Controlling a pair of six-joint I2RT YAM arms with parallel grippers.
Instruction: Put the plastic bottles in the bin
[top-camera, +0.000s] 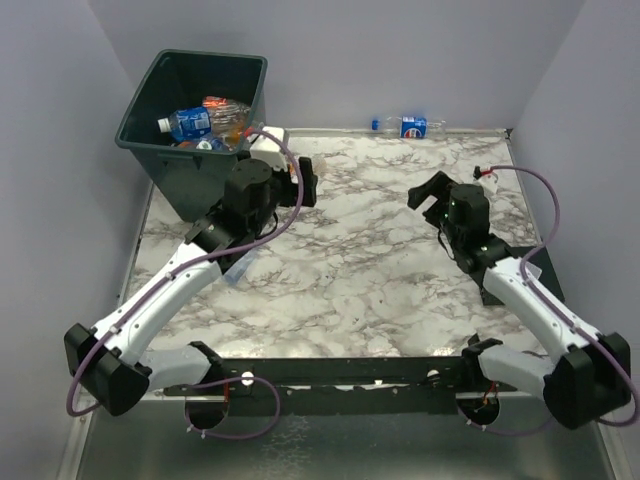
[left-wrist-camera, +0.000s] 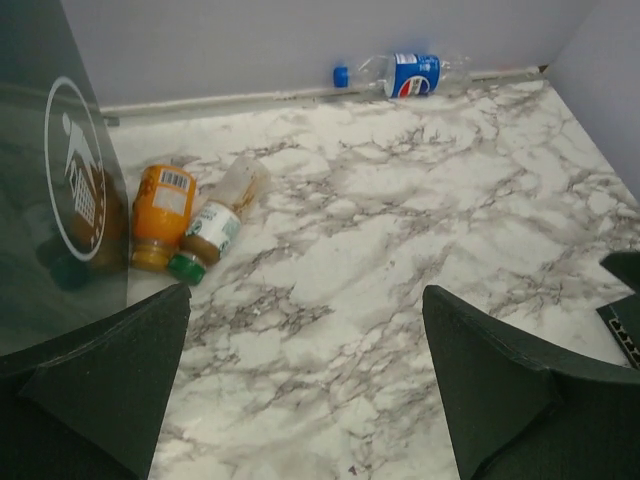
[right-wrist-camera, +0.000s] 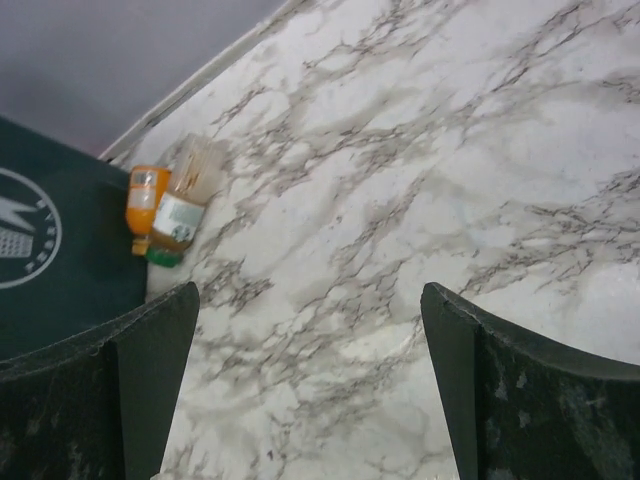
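The dark green bin (top-camera: 170, 175) stands at the back left holding several bottles. My left gripper (top-camera: 298, 182) is open over the table right of it. In the left wrist view an orange bottle (left-wrist-camera: 162, 213) and a green-capped bottle (left-wrist-camera: 216, 228) lie beside the bin. A Pepsi bottle (top-camera: 412, 127) lies along the back edge. A clear bottle (top-camera: 240, 266) is partly hidden under my left arm. My right gripper (top-camera: 428, 201) is open over the right side of the table, nothing between its fingers.
The marble table (top-camera: 350, 280) is clear in the middle and front. A dark flat object (top-camera: 535, 280) lies at the right edge, partly behind my right arm. Walls bound the back and sides.
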